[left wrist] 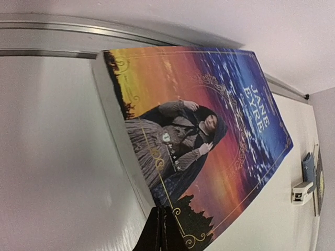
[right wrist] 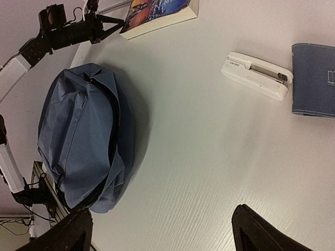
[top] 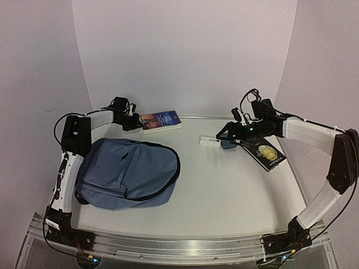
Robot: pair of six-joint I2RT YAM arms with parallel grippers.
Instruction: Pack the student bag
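In the top view the blue-grey bag (top: pixel 129 174) lies on the left of the table. Behind it, by the back rail, is the Jane Eyre book (top: pixel 160 121), cover up and turned slightly. My left gripper is shut with nothing visible between its fingertips, which are at the book's near left edge and seem to touch it. A white stapler-like item (right wrist: pixel 256 75) lies beside a dark blue folded wallet-like item (right wrist: pixel 314 81). Above them is my right gripper (top: pixel 226 136), its fingers (right wrist: pixel 261 230) spread wide and empty.
A black book (top: pixel 265 153) with a gold design lies at the right, partly under the right arm. A metal rail (top: pixel 207 117) and wall bound the back. The table's middle and front right are bare.
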